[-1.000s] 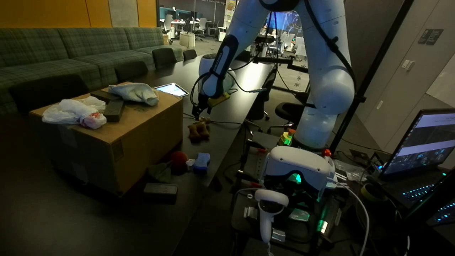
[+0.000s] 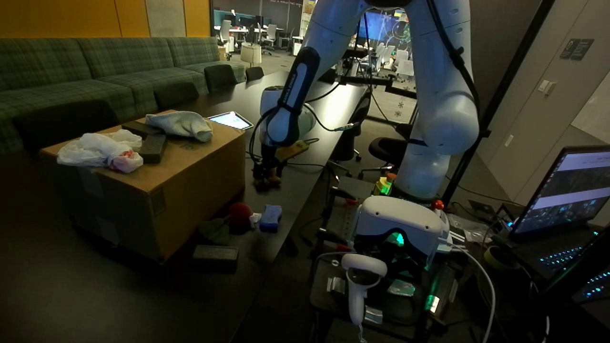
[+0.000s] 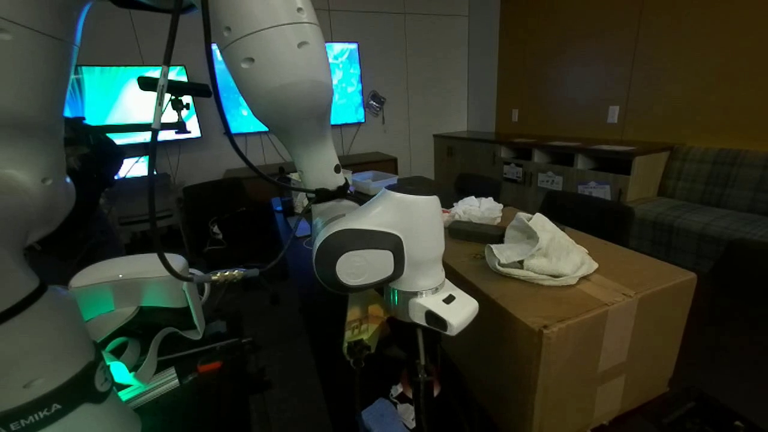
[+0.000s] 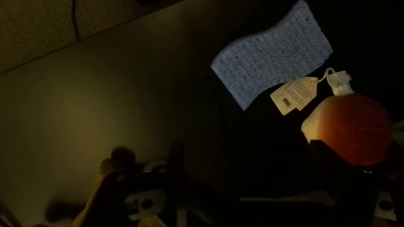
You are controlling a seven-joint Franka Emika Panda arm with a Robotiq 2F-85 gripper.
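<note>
My gripper (image 2: 266, 169) points down over the table, low at a brown plush toy (image 2: 273, 182) that it partly covers. In the wrist view the fingers stand wide apart, with one dark finger (image 4: 176, 157) on the left and the other on the right, so the gripper is open. Whether any of the toy lies between the fingers is too dark to tell. Ahead of the fingers lie a blue sponge (image 4: 272, 56) and a red ball-like thing (image 4: 356, 126) with a paper tag (image 4: 296, 94).
A large cardboard box (image 2: 197, 197) stands close beside the arm, with a cloth (image 2: 181, 125) and a white plastic bag (image 2: 103, 151) on top. A dark block (image 2: 215, 257) lies nearer the camera. The table edge runs close on the other side.
My gripper has come down and slightly nearer the camera, from above and behind the brown toy to right at it. The sponge, red thing and box have not moved.
</note>
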